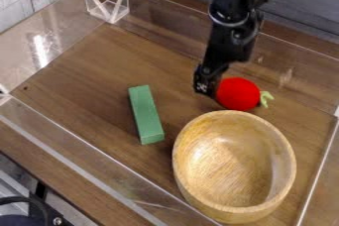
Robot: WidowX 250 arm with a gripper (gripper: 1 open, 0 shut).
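My black gripper (225, 77) hangs over the back right of the wooden board, its fingers open, just above and to the left of a red tomato-like object (239, 94) with a green stem. A large wooden bowl (233, 170) sits in front at the lower right. A green block (145, 114) lies flat left of the bowl.
The wooden surface (79, 81) is clear on the left. Clear walls edge it, and a small clear V-shaped piece (107, 6) sits at the back left corner.
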